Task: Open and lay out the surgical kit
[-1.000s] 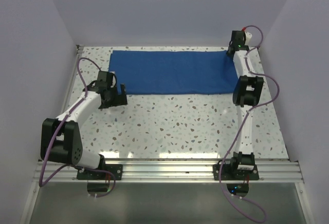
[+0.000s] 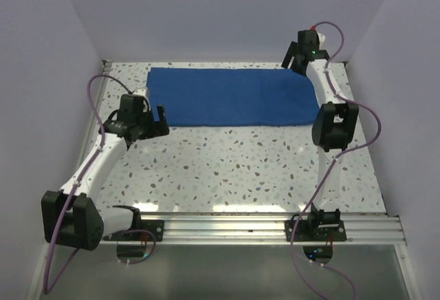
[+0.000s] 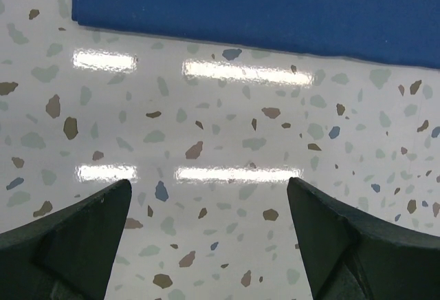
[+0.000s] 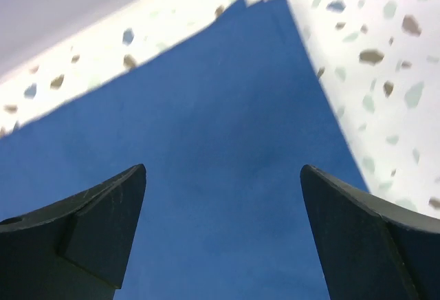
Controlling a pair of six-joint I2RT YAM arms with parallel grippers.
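Note:
A blue cloth (image 2: 230, 97) lies flat as a long rectangle on the speckled table (image 2: 234, 169). My left gripper (image 2: 158, 120) stands open at the cloth's left end; in the left wrist view the cloth's near edge (image 3: 254, 31) runs above its empty fingers. My right gripper (image 2: 293, 58) is open above the cloth's back right corner. In the right wrist view that corner (image 4: 268, 25) shows between and beyond the open fingers, which hold nothing.
Grey walls (image 2: 234, 11) bound the table at the back and both sides. The front half of the table is bare, with a metal rail (image 2: 223, 226) along its front edge.
The right gripper rose and has since moved leftward over the cloth's corner. The left gripper has shifted slightly left. The cloth looks unchanged.

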